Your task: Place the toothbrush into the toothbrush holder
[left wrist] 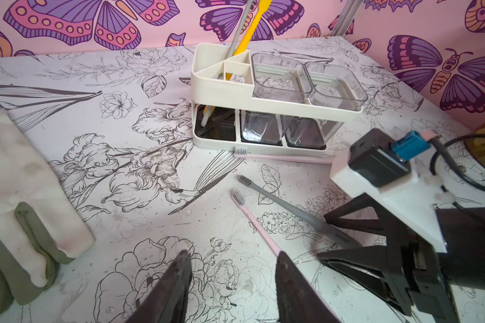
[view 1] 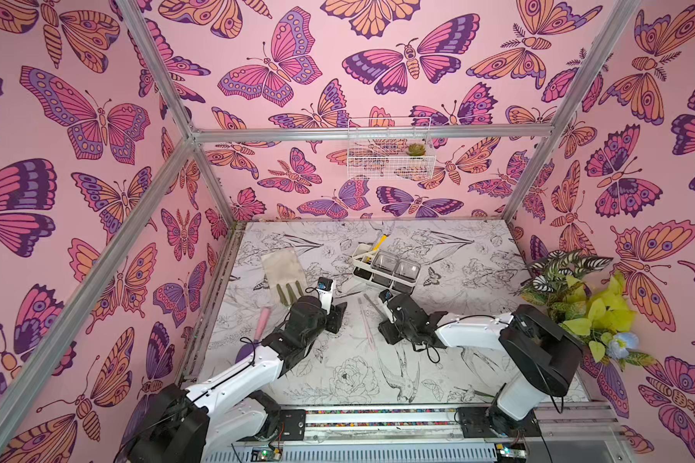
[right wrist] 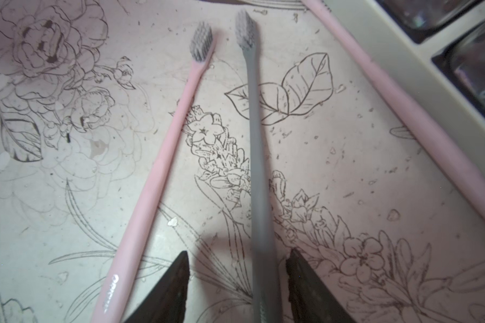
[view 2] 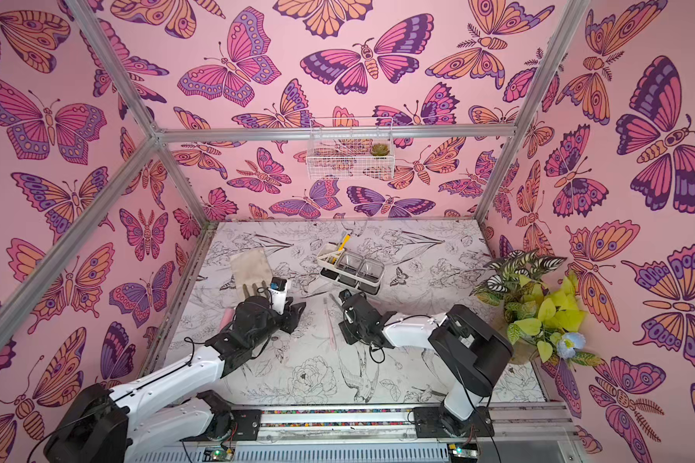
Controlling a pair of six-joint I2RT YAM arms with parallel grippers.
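A grey toothbrush point(right wrist: 257, 145) lies on the table, its handle running between the fingers of my right gripper. That gripper is part open, with a gap on each side of the handle. To its left rests a pink toothbrush point(right wrist: 159, 172). Another pink toothbrush point(left wrist: 285, 158) lies along the front foot of the white toothbrush holder point(left wrist: 221, 90). The holder carries a grey-handled brush and a yellow one point(left wrist: 253, 24) in its left section. My left gripper is open above bare table, nothing between its fingers.
A beige cloth or glove with green stripes point(left wrist: 27, 177) lies at the left. Leafy potted plants point(view 1: 587, 301) stand on the right side. The patterned table has toothbrushes lying on it in front of the left gripper.
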